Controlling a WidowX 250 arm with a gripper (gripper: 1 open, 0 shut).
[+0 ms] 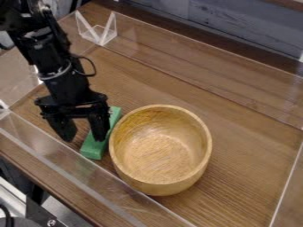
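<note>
My black gripper (78, 124) hangs low at the left of the camera view, its fingers open and spread over and beside a green object (97, 144). The green object lies on the wooden table just left of a large yellow bowl (161, 155), partly hidden behind the right finger. Whether the fingers touch it I cannot tell.
A small white wire-like holder (99, 28) stands at the back left. The wooden table (219, 80) is clear behind and right of the bowl. A clear edge or panel runs along the front left.
</note>
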